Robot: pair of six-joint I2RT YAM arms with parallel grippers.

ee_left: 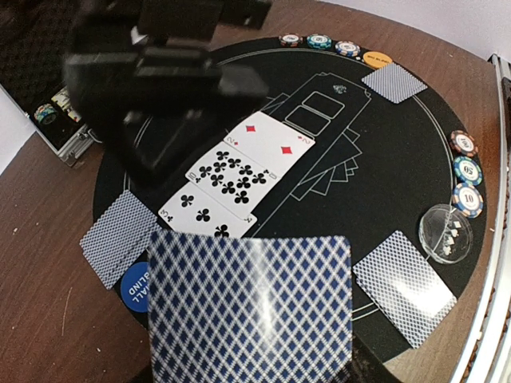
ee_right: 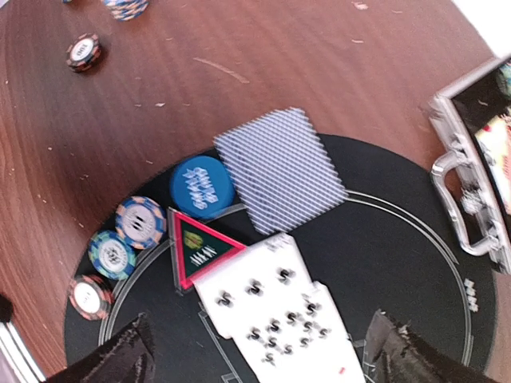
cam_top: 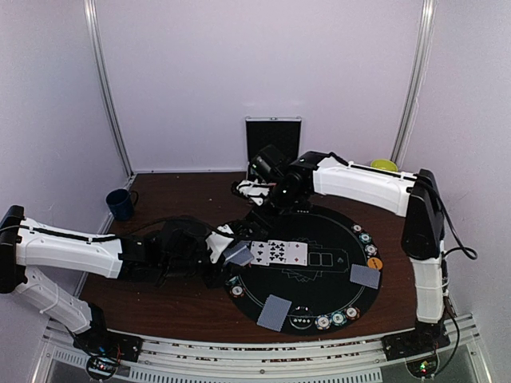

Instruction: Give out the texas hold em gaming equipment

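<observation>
In the left wrist view a blue-backed card deck (ee_left: 251, 311) fills the near foreground; my left gripper (cam_top: 231, 252) is shut on it, over the left part of the round black poker mat (cam_top: 331, 291). A three of clubs (ee_left: 204, 211), a ten of clubs (ee_left: 231, 175) and a two of diamonds (ee_left: 271, 145) lie face up in a row along the board strip. Two outlined card slots (ee_left: 316, 113) beyond them are empty. My right gripper hangs above the cards, its fingers (ee_right: 399, 355) apart with nothing between them.
Face-down cards lie at the left (ee_right: 279, 169), front (cam_top: 274, 312) and right (cam_top: 366, 276) of the mat. Chips (cam_top: 322, 322) stand around its rim. An open case (cam_top: 273, 137) is at the back, a blue mug (cam_top: 120, 204) at the left, a yellow bowl (cam_top: 384, 165) back right.
</observation>
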